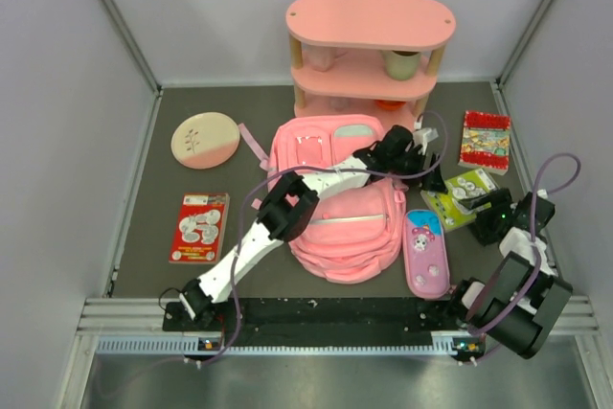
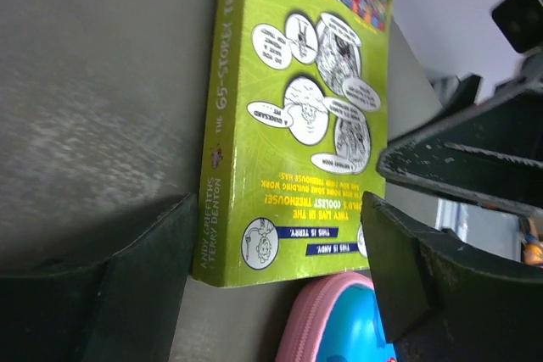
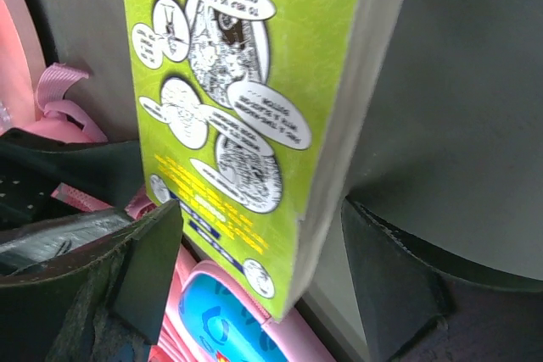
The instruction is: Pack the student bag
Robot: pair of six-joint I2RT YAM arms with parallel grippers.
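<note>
A green book (image 1: 460,196) lies flat on the dark table, right of the pink school bag (image 1: 350,227), which lies with its front up. My left gripper (image 1: 433,177) is at the book's left end, open, with the book's spine and near corner between its parted fingers in the left wrist view. From the other side my right gripper (image 1: 471,204) reaches over the book's right end. It too is open, and the right wrist view places the book (image 3: 229,116) between its fingers. Whether any finger touches the book is unclear.
Close to the book's near edge lies a pink pencil case (image 1: 426,254). A red-patterned book (image 1: 486,141) is behind on the right, a red book (image 1: 199,227) and a round plate (image 1: 205,139) on the left. A pink shelf (image 1: 369,26) stands at the back.
</note>
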